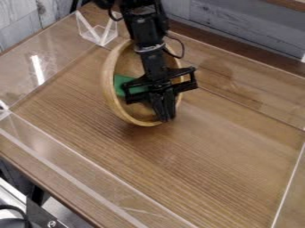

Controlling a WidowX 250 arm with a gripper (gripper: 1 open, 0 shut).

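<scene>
My black gripper (162, 102) reaches down from the top over a wooden bowl (117, 57), its wrist inside the bowl's outline and its lower end at the near right side of it. A green object (124, 82) lies in the bowl, partly hidden behind the gripper's left side. The fingertips are dark and overlap one another, so I cannot see clearly whether anything is between them.
The wooden table (209, 160) is clear to the right and in front. Clear plastic pieces (98, 27) stand at the back left, and more lie at the left edge. A wall (251, 22) runs along the back.
</scene>
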